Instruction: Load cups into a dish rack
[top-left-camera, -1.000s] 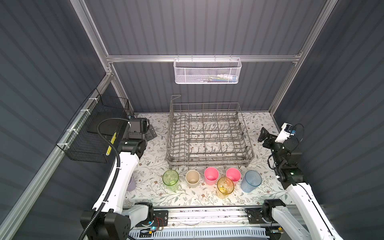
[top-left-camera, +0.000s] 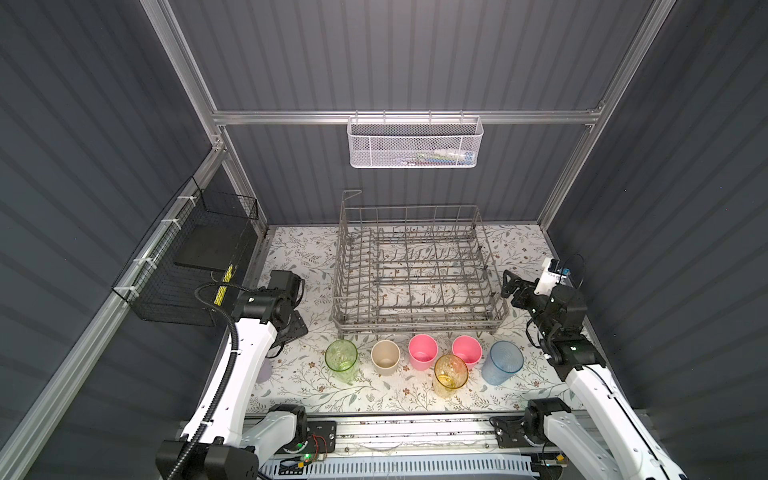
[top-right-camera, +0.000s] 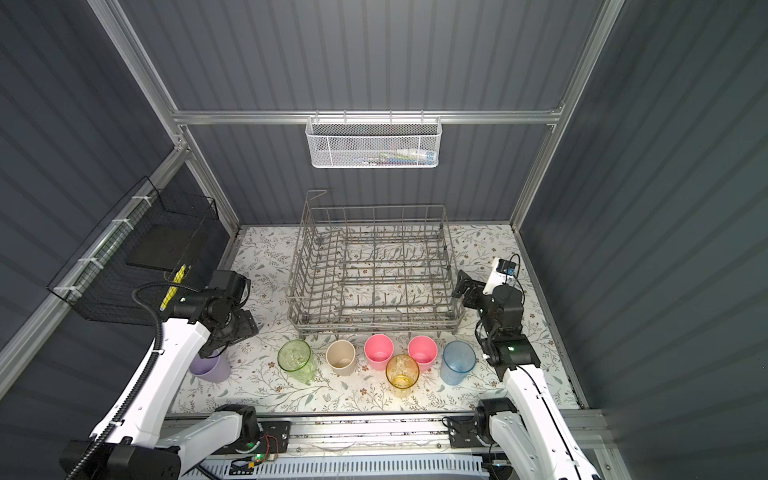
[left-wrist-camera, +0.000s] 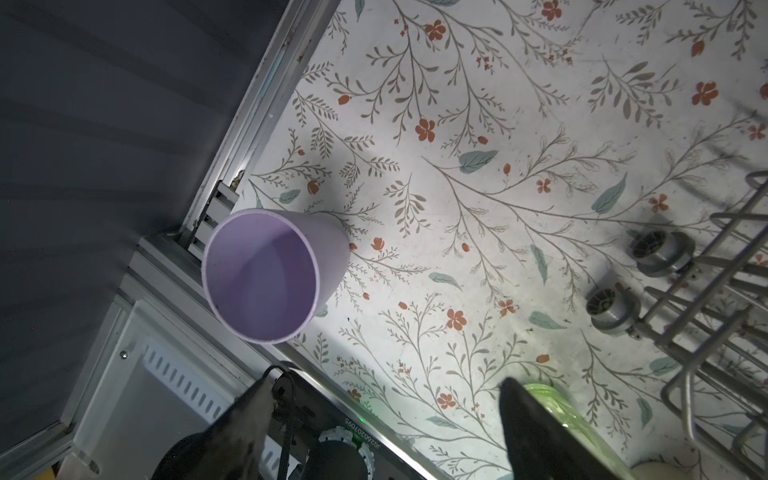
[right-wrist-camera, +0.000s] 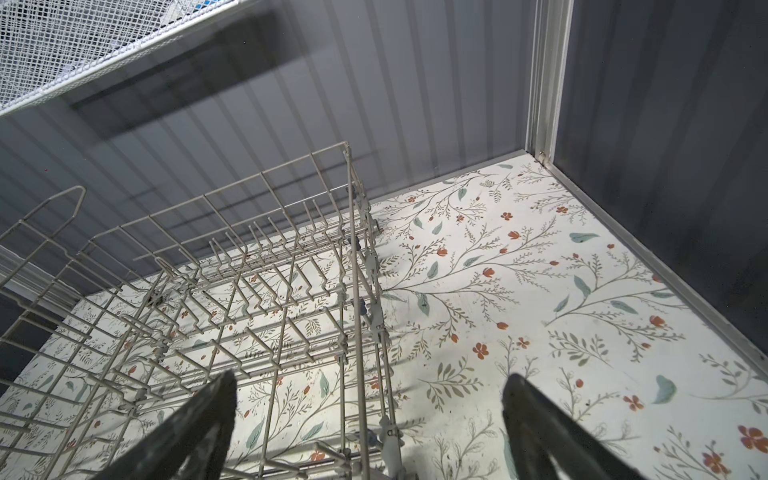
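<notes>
An empty wire dish rack (top-left-camera: 416, 326) stands at the middle back. In front of it are green (top-left-camera: 341, 360), beige (top-left-camera: 385, 357), pink (top-left-camera: 422, 352), a second pink (top-left-camera: 466, 349), amber (top-left-camera: 450, 375) and blue (top-left-camera: 502, 362) cups. A purple cup (left-wrist-camera: 264, 276) stands at the left edge, below and left of my left gripper, which has fingers apart and empty. My right gripper is open at the rack's right side, nothing between its fingers.
A black wire basket (top-left-camera: 192, 256) hangs on the left wall, and a white mesh basket (top-left-camera: 413, 142) on the back wall. Bare table lies either side of the rack.
My left gripper has come down and toward the front, nearer the purple cup. My right gripper has moved left, closer to the rack. The cups and rack have not moved.
</notes>
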